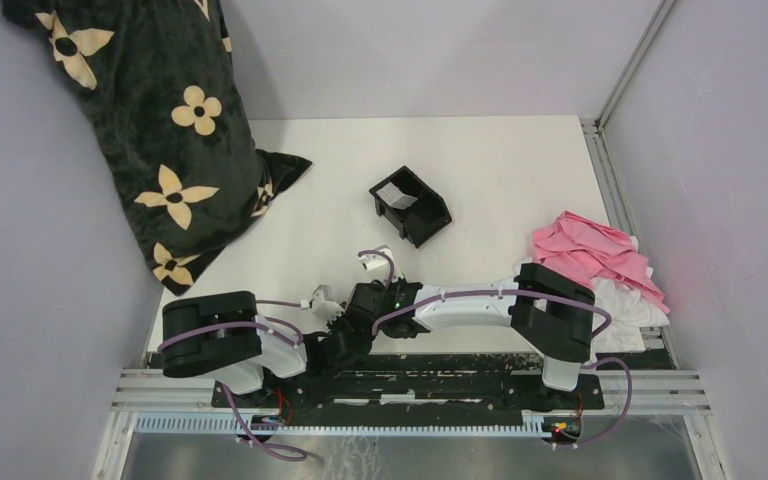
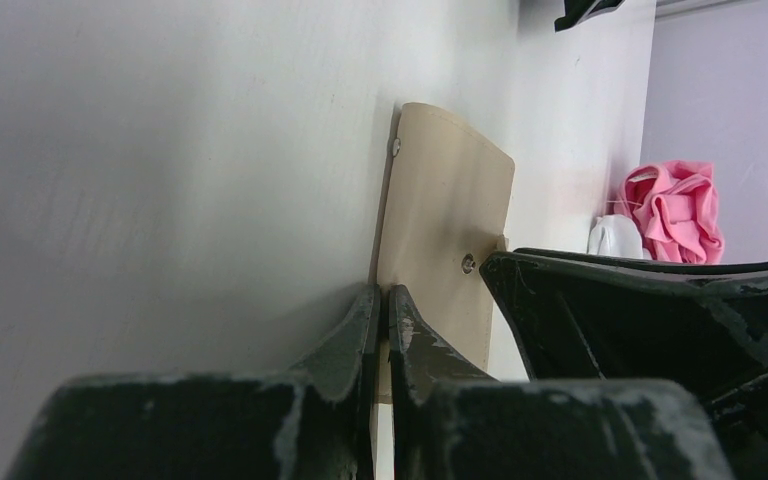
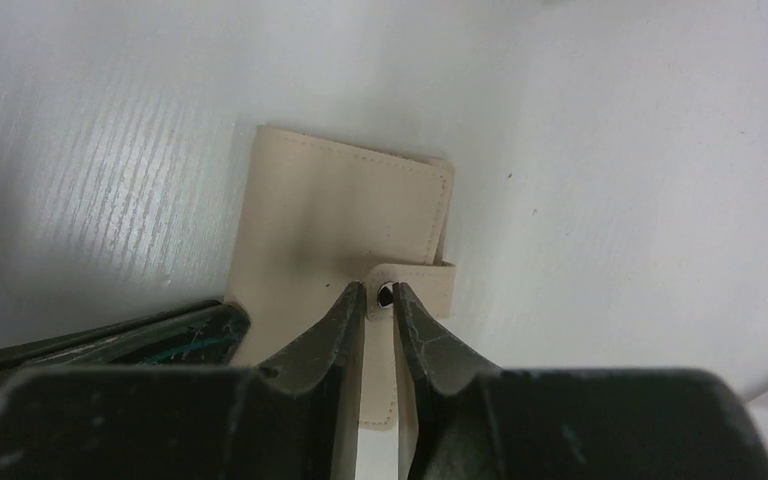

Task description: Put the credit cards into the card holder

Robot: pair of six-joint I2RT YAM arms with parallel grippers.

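A beige card holder [image 2: 440,190] lies on the white table in both wrist views, its snap tab [image 3: 425,290] at its right side. My left gripper is shut on the holder's left edge. My right gripper is part open, its fingertips at either side of the tab's metal snap, over the holder. In the top view both grippers meet low at the front middle, where the arms hide the holder. A black box [image 1: 428,215] with pale card-like items [image 1: 397,195] inside stands behind them.
Pink cloth [image 1: 590,245] and white cloth [image 1: 620,310] lie at the right edge. A dark patterned cushion [image 1: 175,150] covers the left side. The table [image 1: 490,160] is clear around the box.
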